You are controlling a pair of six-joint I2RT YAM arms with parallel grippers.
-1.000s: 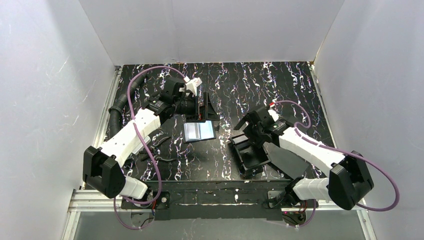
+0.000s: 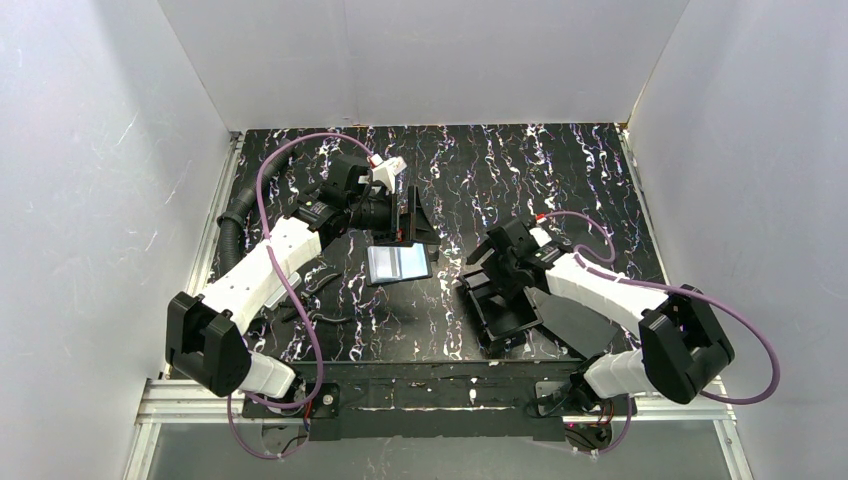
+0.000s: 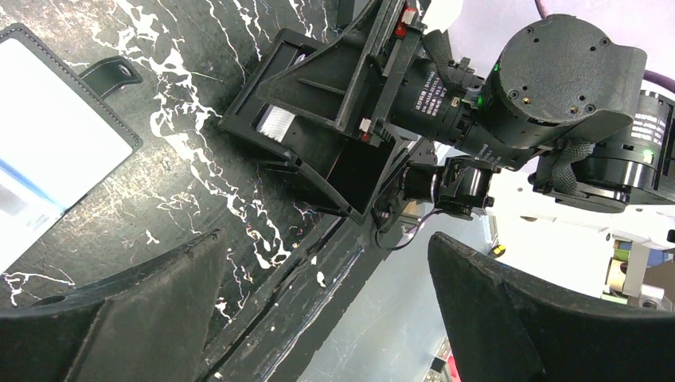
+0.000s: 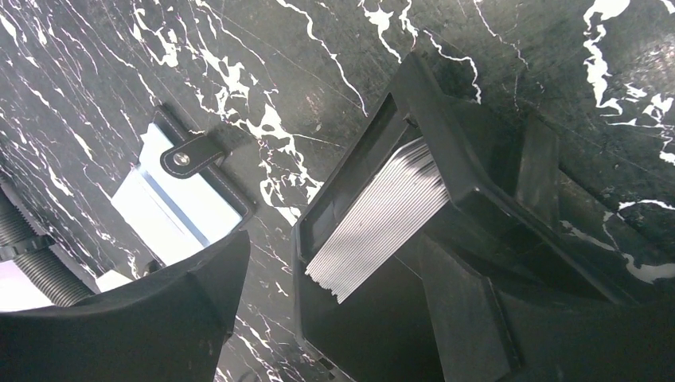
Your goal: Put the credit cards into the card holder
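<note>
The card holder (image 2: 385, 265) lies spread on the table below my left gripper (image 2: 412, 225), its clear sleeves up and its snap strap (image 4: 191, 157) pointing toward the box. A tight stack of cards (image 4: 382, 215) leans on edge at one end of an open black box (image 2: 516, 328). Over that end is my right gripper, its fingers apart; one finger (image 4: 470, 310) reaches over the box, the other stands outside it. No card shows held. In the left wrist view, my left gripper is wide open and empty.
Several dark curved pieces (image 2: 325, 284) and a thick black hose (image 2: 232, 230) take up the table's left side. A flat dark panel (image 2: 575, 322) lies right of the box, under my right arm. Bare marble separates holder and box.
My right arm has shifted a little, its elbow moving left and up in the top view, and its gripper now sits slightly nearer the box's card end. The left arm, holder and box look unmoved.
</note>
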